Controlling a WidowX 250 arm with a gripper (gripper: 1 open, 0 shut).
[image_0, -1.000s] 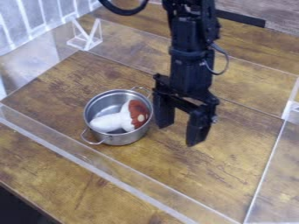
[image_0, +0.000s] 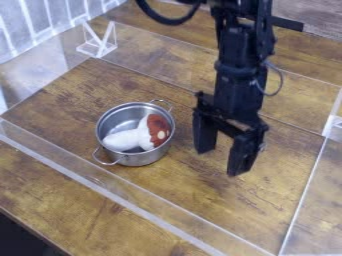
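Note:
My black arm comes down from the top centre, and its gripper (image_0: 225, 138) stands open low over the wooden table, right of a steel pot (image_0: 112, 118) with two side handles. Inside the pot lies a mushroom-like toy with a white stem (image_0: 127, 138) and a red cap with a white spot (image_0: 156, 130). Nothing shows between the fingers.
A white bracket (image_0: 99, 38) stands at the back left, by a white slatted edge. Clear panels border the wooden table (image_0: 80, 210). Free wood lies in front of and right of the gripper.
The arm and gripper have shifted slightly to the right over the last second. The pot and its contents look unchanged.

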